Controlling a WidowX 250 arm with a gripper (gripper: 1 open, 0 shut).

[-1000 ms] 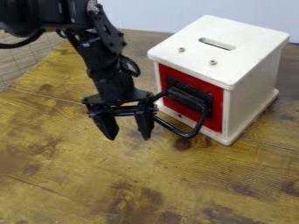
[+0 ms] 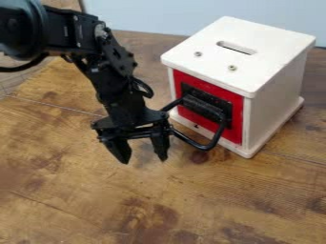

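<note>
My black gripper (image 2: 140, 145) hangs over the wooden floor, fingers pointing down and apart, with nothing visible between them. Just right of it is a white box (image 2: 273, 95) with a slot and two knobs on top and a red front panel (image 2: 234, 141). A black mechanism with a looped handle (image 2: 219, 128) sticks out from that red face, reaching close to the gripper's right side; whether they touch is unclear.
The wooden surface (image 2: 128, 210) is bare in front and to the left of the gripper. A pale wall (image 2: 152, 14) runs along the back, behind the box.
Over the last second my gripper has shifted slightly right and a little down, its fingers still apart. The box looks unmoved.
</note>
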